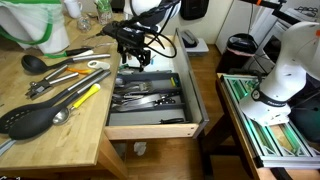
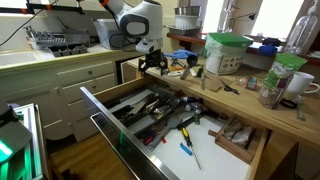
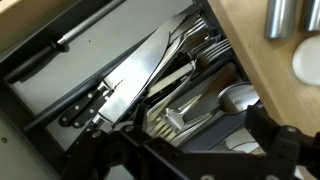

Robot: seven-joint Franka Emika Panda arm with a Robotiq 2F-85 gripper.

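My gripper point(image 1: 138, 56) hangs above the far part of an open drawer point(image 1: 150, 132). In the wrist view its black fingers stand wide apart, open, with nothing held between them. Below lie large black-handled knives point(image 3: 88, 105), several forks point(image 3: 190, 62) and a spoon point(image 3: 238, 98). A dark-handled utensil point(image 3: 50, 55) lies alone in the neighbouring compartment. Part of the cutlery is hidden behind the gripper's body.
Beside the drawer, the wooden counter point(image 1: 40, 140) carries black ladles and spatulas point(image 1: 35, 120), a yellow-handled tool point(image 1: 85, 97) and metal canisters point(image 3: 282, 18). The same open drawer point(image 2: 205, 150) holds scattered tools, including a yellow-and-black-handled screwdriver point(image 2: 188, 148).
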